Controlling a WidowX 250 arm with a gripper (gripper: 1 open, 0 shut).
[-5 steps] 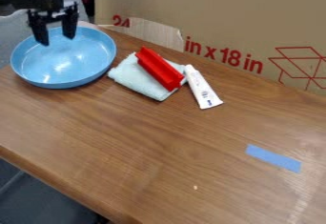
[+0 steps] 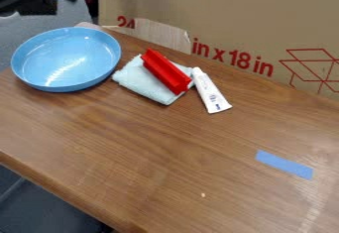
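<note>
My gripper (image 2: 30, 1) is a dark shape at the top left edge, mostly out of frame; its fingers are too cut off to read. Below it a light blue round bowl (image 2: 63, 60) rests on the wooden table (image 2: 185, 168). Right of the bowl a red oblong object (image 2: 165, 70) lies on a folded white cloth (image 2: 138, 82). A white tube-like item (image 2: 209, 92) lies just right of these.
A cardboard box (image 2: 239, 19) stands along the back of the table. A strip of blue tape (image 2: 283, 164) is stuck at the right. The front and middle of the table are clear.
My gripper has risen from over the bowl up toward the top left edge, mostly leaving the view. The objects on the table have not moved.
</note>
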